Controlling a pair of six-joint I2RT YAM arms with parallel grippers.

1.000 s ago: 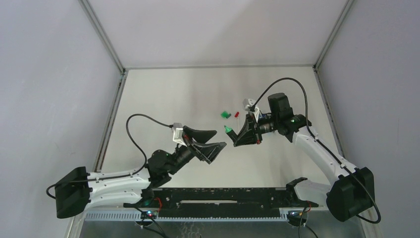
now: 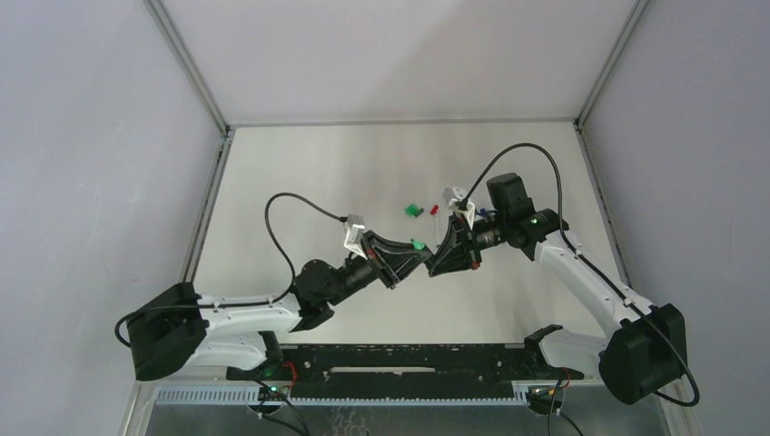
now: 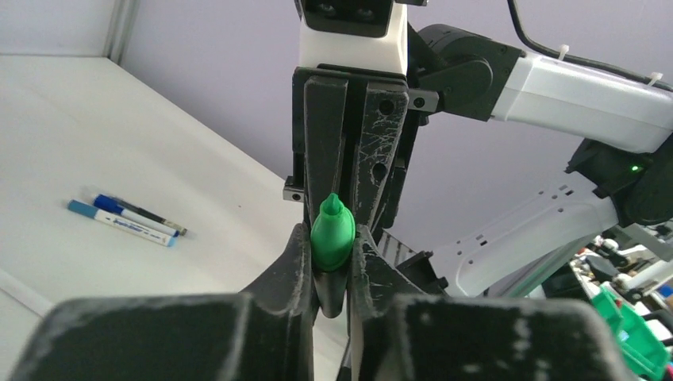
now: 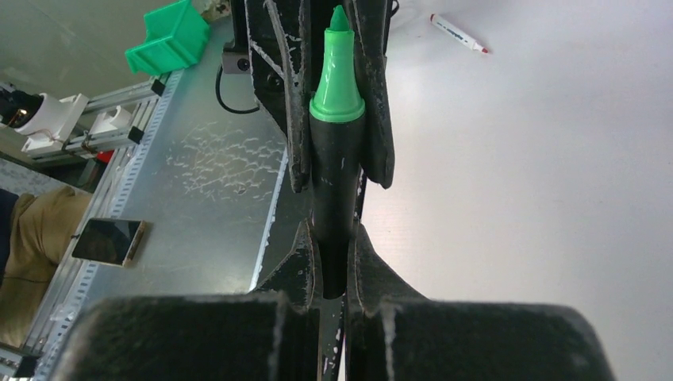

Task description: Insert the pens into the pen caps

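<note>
A black-bodied pen with a green tapered end stands between my two grippers. In the right wrist view my right gripper is shut on the lower black body. The left gripper's fingers flank the green end and upper body from the other side. Seen from the left wrist, my left gripper is closed around the same pen, whose green end shows above its fingertips. From above, both grippers meet near the middle of the table, with the green end just visible.
Several pens, some blue, lie on the table in the left wrist view. A red-tipped white pen lies apart. Green pieces rest behind the grippers. Much of the white table is clear.
My left gripper has moved right and slightly up in the top view, from open and apart to shut around the pen. The right arm has hardly moved.
</note>
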